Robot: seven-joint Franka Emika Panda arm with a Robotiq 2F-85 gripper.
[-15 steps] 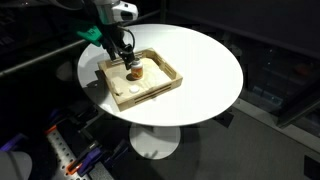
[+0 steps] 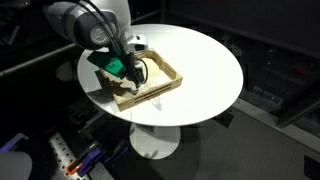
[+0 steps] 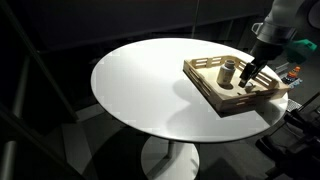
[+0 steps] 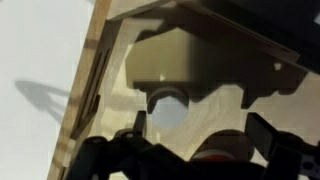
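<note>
A light wooden tray sits on the white table, and my gripper is low over its inside. In the wrist view the gripper stands open, its dark fingers wide apart. A small white round object lies on the tray floor near the left finger, just ahead of the gap. A brownish jar or can stands upright in the tray beside the gripper. Its dark round top with a reddish rim shows lower in the wrist view, between the fingers. The arm largely covers the jar in exterior view 1.
The tray's slatted side rises close to the left of the white object. Much of the round white table is bare beyond the tray. The arm's shadow darkens part of the tray floor.
In exterior view 1 the gripper has come down into the tray and forward, past the jar towards the white object. The arm now covers the jar, which showed plainly a second ago.
</note>
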